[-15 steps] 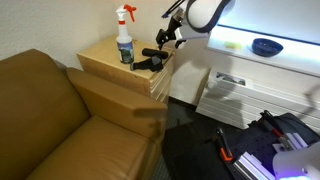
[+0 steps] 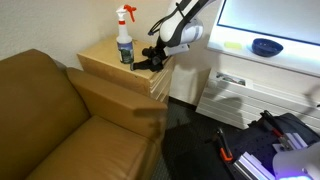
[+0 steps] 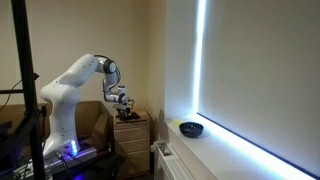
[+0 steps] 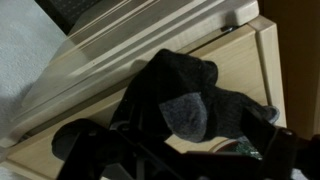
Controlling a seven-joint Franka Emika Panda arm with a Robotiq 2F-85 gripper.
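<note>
A dark grey cloth [image 4: 195, 105], crumpled and perhaps a sock, lies on the light wooden cabinet top [image 4: 240, 58] in the wrist view. My gripper is open right above it, its fingers blurred along the bottom edge; contact with the cloth cannot be told. A black rounded object [image 4: 72, 138] shows at lower left, partly hidden. From exterior view 1, the gripper [image 2: 154, 54] is low over the cabinet, and dark cloth [image 2: 143, 65] shows beneath it.
A spray bottle [image 2: 125, 42] with a red nozzle stands on the cabinet, left of the gripper. The brown sofa [image 2: 70, 125] is in front. A dark bowl [image 2: 267, 47] rests on the white sill, above a white radiator [image 2: 245, 95].
The arm has moved left and down, from above the cabinet's right side to the dark cloth. It now covers more of the dark things on the cabinet top than a second ago.
</note>
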